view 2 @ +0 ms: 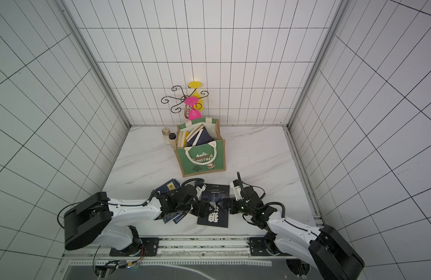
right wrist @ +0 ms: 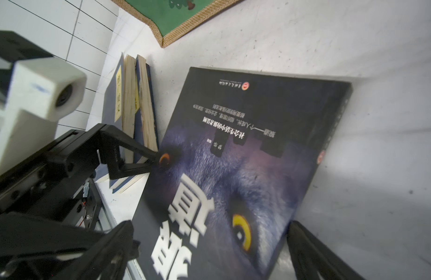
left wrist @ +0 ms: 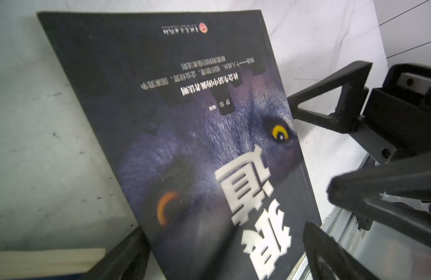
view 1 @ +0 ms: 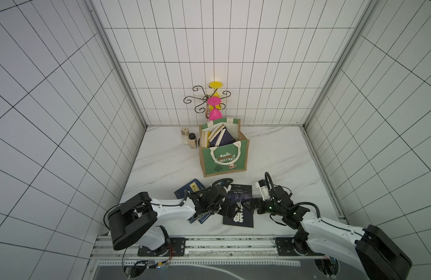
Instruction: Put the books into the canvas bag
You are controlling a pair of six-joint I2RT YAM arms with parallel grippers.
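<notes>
A dark book with a wolf's face (view 1: pixel 238 219) lies flat on the counter. My left gripper (view 1: pixel 227 207) is open over its left side; my right gripper (view 1: pixel 254 205) is open at its right side. In both wrist views the fingertips are close to the book's long edges. Blue books (right wrist: pixel 112 102) lie to the left, partly under the left arm. The green canvas bag (view 1: pixel 224 165) stands behind, holding several books.
Two jars (view 1: pixel 192 142) stand left of the bag, and a black scroll stand with pink and yellow pieces (view 1: pixel 214 100) is behind it. The counter (view 1: pixel 285 154) is clear at right.
</notes>
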